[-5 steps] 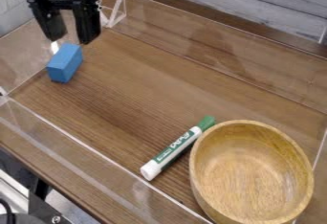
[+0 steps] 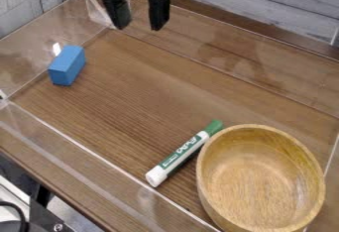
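Note:
The black gripper point(image 2: 134, 10) is high at the top centre, above the back of the wooden tray, clear of the objects. It is open, with a clear gap between its two fingers. A blue block point(image 2: 65, 64) lies at the left. A white and green marker point(image 2: 181, 155) lies diagonally at the lower middle, beside a round wooden bowl at the lower right.
The tray's wooden floor point(image 2: 185, 82) is clear across the middle and right. Clear walls edge the tray at the left and back. A black cable shows at the bottom left corner.
The gripper has moved right and up, from over the blue block toward the top centre. The block, marker and bowl look unmoved.

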